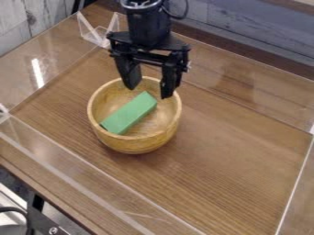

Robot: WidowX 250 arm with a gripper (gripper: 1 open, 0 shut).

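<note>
A black gripper [147, 69] hangs over the back part of a round tan bowl [168, 123], its two fingers apart and pointing down on either side. A green block [128, 114] lies tilted inside the bowl, in front of the gripper and a little lower in view. Nothing shows held between the fingers.
The wooden table [233, 156] is clear to the right and in front of the bowl. A clear plastic object [95, 29] stands at the back left. The table's edges show at the left and right of the view.
</note>
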